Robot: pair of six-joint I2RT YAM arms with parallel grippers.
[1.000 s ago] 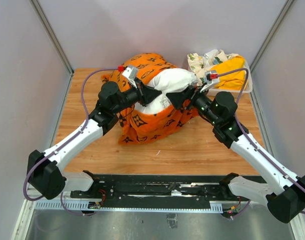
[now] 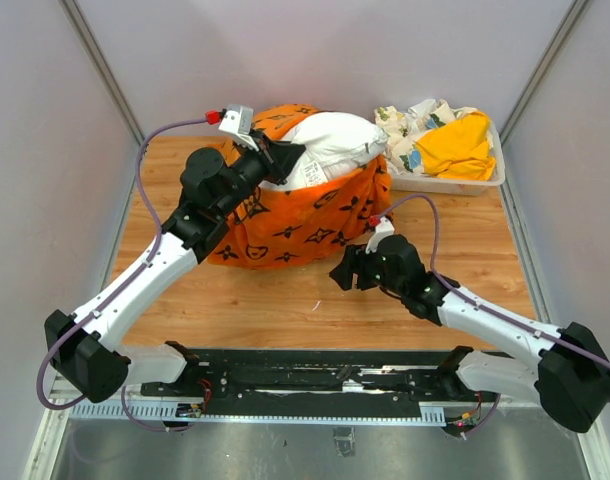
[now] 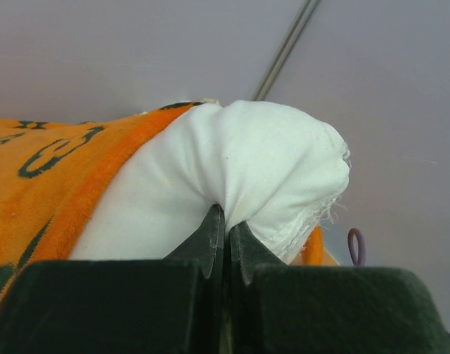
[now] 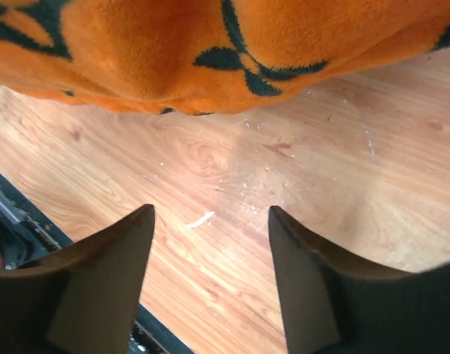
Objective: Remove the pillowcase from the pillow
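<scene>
An orange pillowcase (image 2: 305, 225) with dark monogram print is rolled back around a white pillow (image 2: 335, 140), whose upper part is exposed. My left gripper is shut on a gathered fold of the white fabric, with the orange hem beside it in the left wrist view. My right gripper (image 2: 347, 268) is low at the near right edge of the pillowcase, apart from it, part open with only the wooden board between its fingers in the right wrist view.
A white bin (image 2: 465, 184) holding yellow and patterned cloths stands at the back right. The wooden board (image 2: 235, 310) is clear in front of the pillow. Walls bound both sides.
My right gripper has left the top of the white pillow and moved down toward the front. My left gripper has risen slightly leftward with the fabric.
</scene>
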